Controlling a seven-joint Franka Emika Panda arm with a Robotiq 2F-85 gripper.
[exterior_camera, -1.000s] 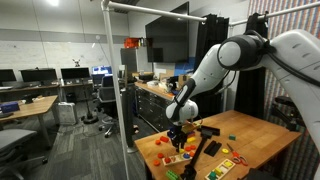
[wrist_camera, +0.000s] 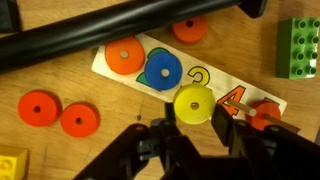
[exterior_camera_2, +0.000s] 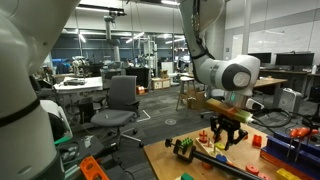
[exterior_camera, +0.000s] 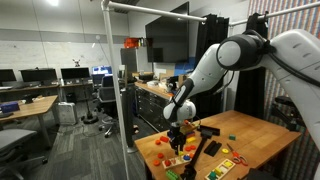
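Observation:
In the wrist view, my gripper is shut on a yellow disc (wrist_camera: 194,104) with a hole in its middle. The disc is over the pale number board (wrist_camera: 140,82), between a printed 3 and 4. A blue disc (wrist_camera: 163,71) and an orange disc (wrist_camera: 123,55) sit on the board to the left. Near the 4, a short wooden peg (wrist_camera: 235,96) shows, with a red-orange disc (wrist_camera: 265,114) beside it. I cannot tell whether the yellow disc touches the board.
Two red discs (wrist_camera: 80,120) (wrist_camera: 39,108) lie to the left, another disc (wrist_camera: 190,29) beyond the board. A black bar (wrist_camera: 100,30) crosses behind it. Green (wrist_camera: 298,48) and yellow (wrist_camera: 12,163) blocks lie at the sides.

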